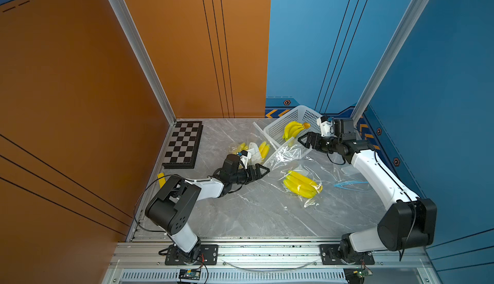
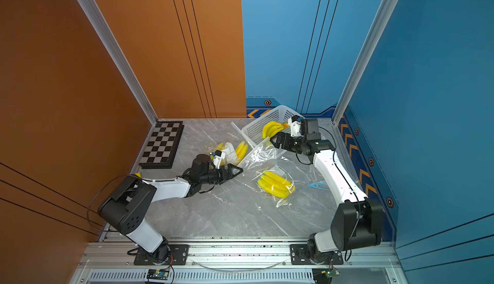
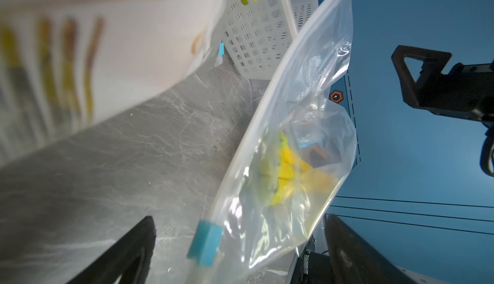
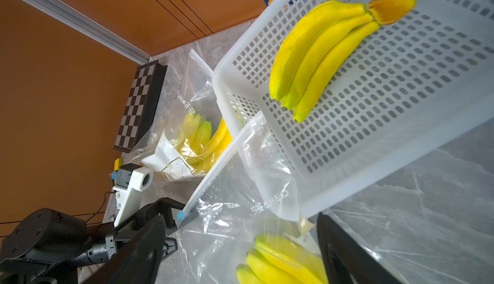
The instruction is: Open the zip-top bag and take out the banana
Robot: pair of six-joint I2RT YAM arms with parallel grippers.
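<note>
A clear zip top bag (image 1: 293,152) holds a bunch of yellow bananas (image 1: 302,183) flat on the table, while its mouth end rises toward the basket. Its white zip strip (image 4: 221,165) has a blue slider (image 3: 205,242) at the lower left end. My left gripper (image 1: 261,172) stands open at that end; in the left wrist view, slider and strip lie between its spread fingers. Near the strip's upper end, my open right gripper (image 1: 304,140) hangs above the basket's front edge. In the right wrist view, bag film stretches between its fingers; contact is unclear.
Behind the bag sits a white perforated basket (image 4: 360,170) with a bare banana bunch (image 4: 319,52). Another bagged bunch (image 4: 198,134) with a white label lies to its left. A checkerboard (image 1: 182,145) occupies the back left. The front table is clear.
</note>
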